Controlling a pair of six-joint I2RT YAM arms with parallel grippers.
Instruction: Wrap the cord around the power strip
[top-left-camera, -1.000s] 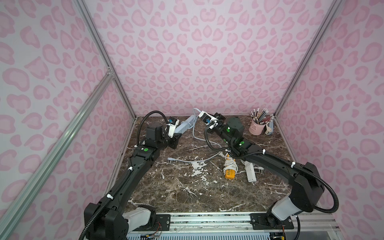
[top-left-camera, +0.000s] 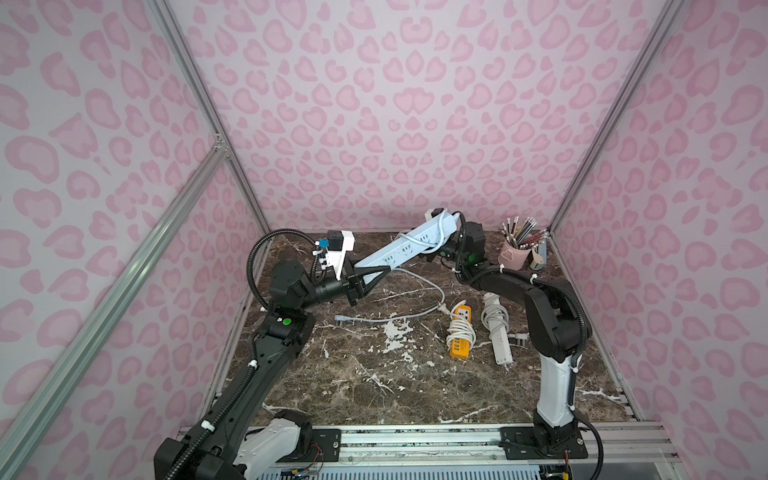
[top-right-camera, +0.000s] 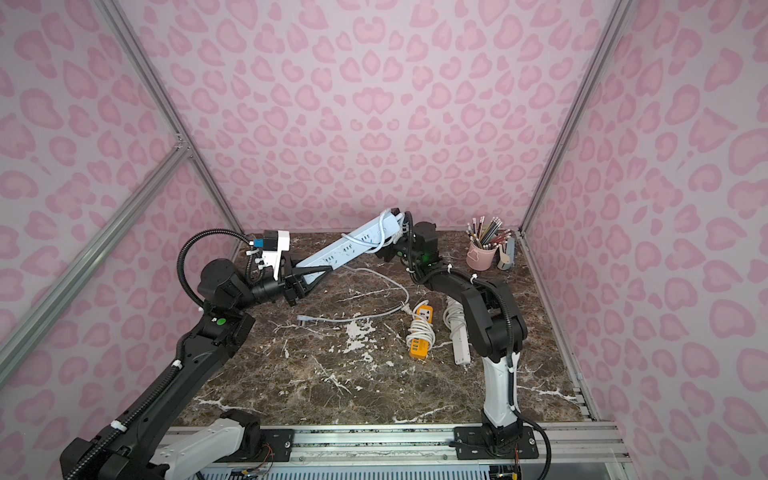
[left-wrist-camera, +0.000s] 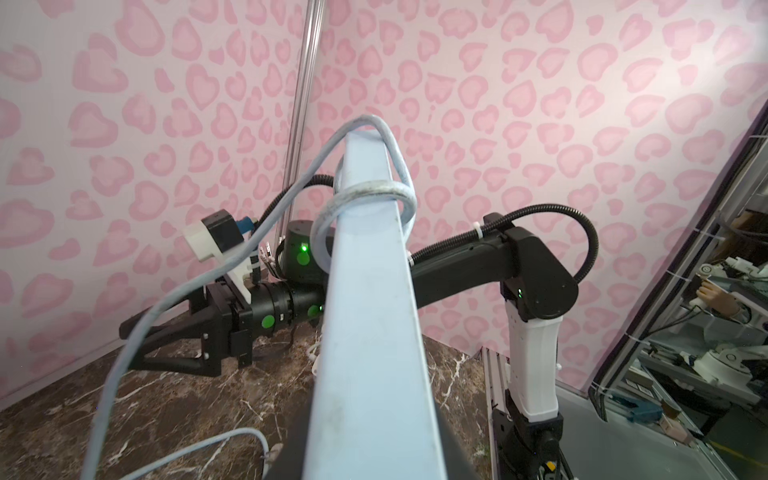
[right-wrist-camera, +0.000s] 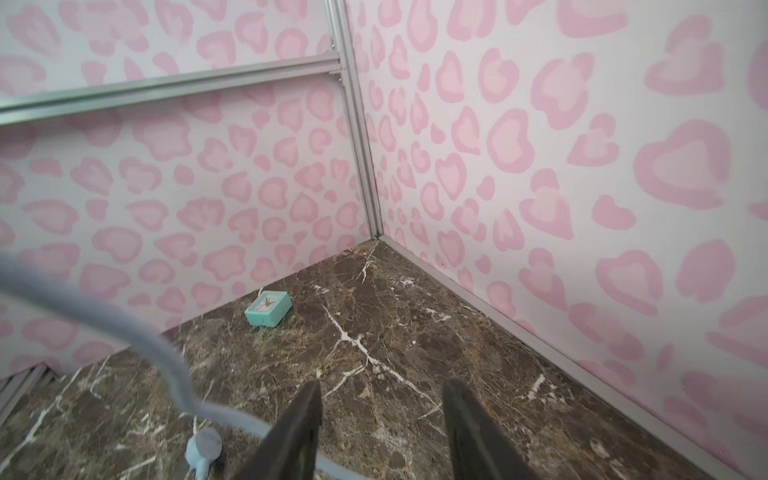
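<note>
The pale blue-white power strip (top-left-camera: 408, 246) is held up at a slant, its outlets facing the top views. My left gripper (top-left-camera: 376, 280) is shut on its lower left end. Pale cord (left-wrist-camera: 364, 192) loops around the strip's far end. From there it runs down past the fingertips of my right gripper, which is open beside the strip's far end. In the right wrist view the cord (right-wrist-camera: 228, 416) crosses by one finger (right-wrist-camera: 306, 428) and continues low between the fingers; nothing is gripped there. The cord's plug (top-left-camera: 341, 319) lies on the table.
A yellow power strip (top-left-camera: 461, 345) and a white one (top-left-camera: 499, 340), both with coiled cords, lie at the right under my right arm. A pink pot (top-left-camera: 513, 256) of brushes stands in the back right. The front table (top-left-camera: 384, 400) is clear.
The strip has swung to point farther right, with its outlet face now showing. My right arm has drawn back and turned, now behind the strip's far end. A loop now shows across that end.
</note>
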